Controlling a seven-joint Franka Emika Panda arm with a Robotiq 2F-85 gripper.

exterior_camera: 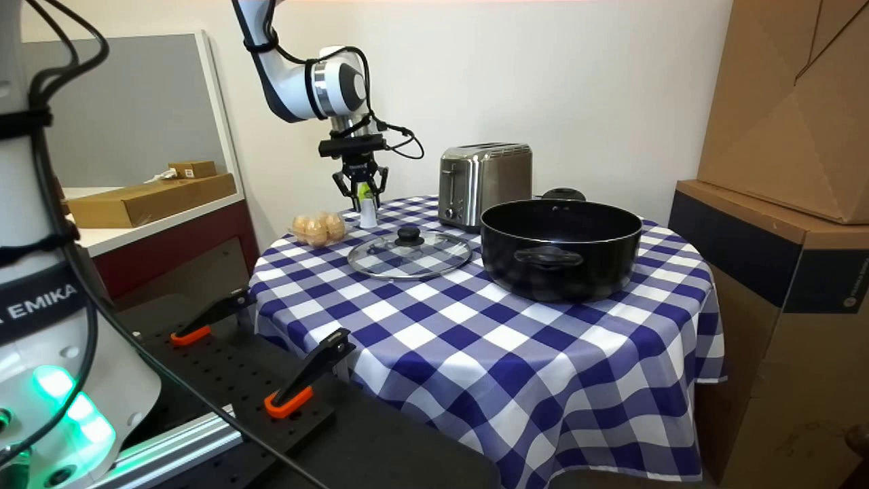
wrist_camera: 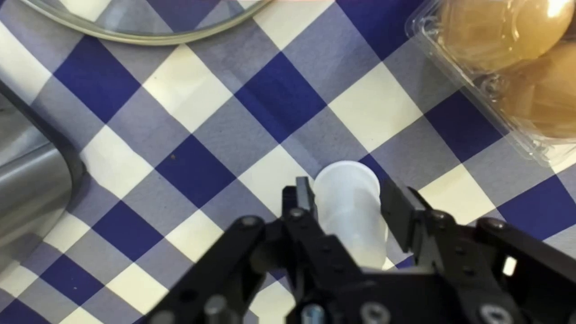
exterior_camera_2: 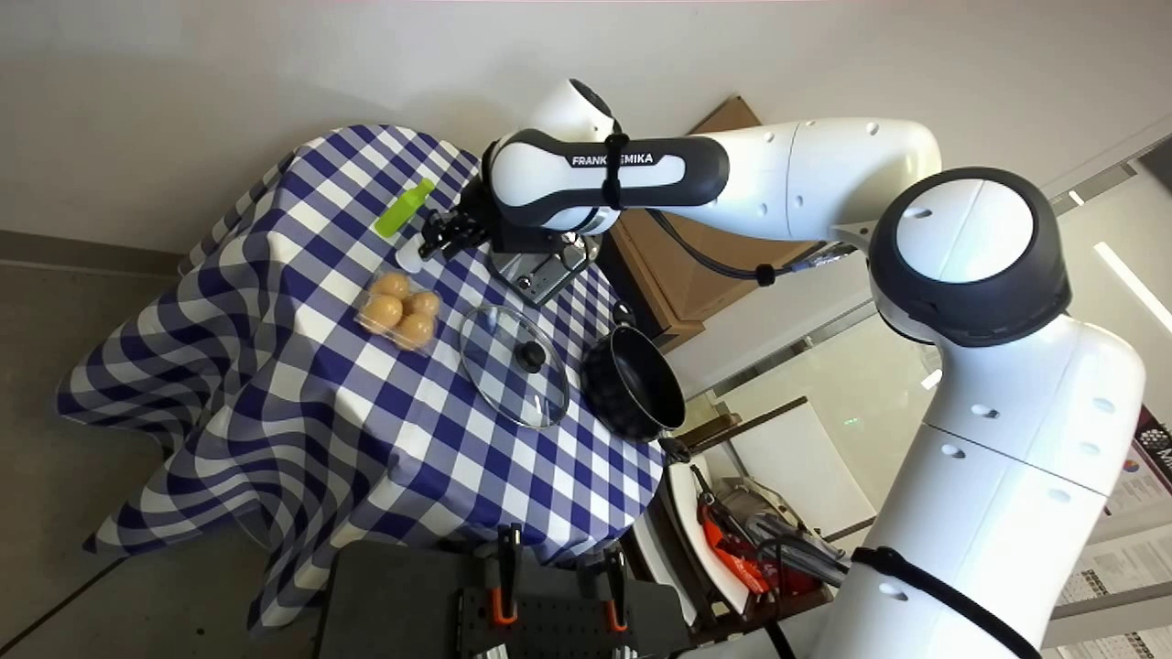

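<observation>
A small white bottle [exterior_camera: 368, 215] is at the back left of the table, standing upright. My gripper [exterior_camera: 366, 202] points down with one finger on each side of it. From the wrist view the white bottle [wrist_camera: 351, 210] appears between the fingertips, which come very close to both its sides; whether both press on it I cannot tell. Behind it in exterior view 1 is a green bottle [exterior_camera: 364, 192], seen clear of the gripper from the other side. The white bottle [exterior_camera_2: 409, 253] is partly covered by the gripper there.
Eggs in a clear carton [exterior_camera_2: 397, 311] stand close to the white bottle. A glass lid [exterior_camera: 409, 254] lies in front, with a black pot to the right and a steel toaster beyond the lid. The table's front is otherwise free.
</observation>
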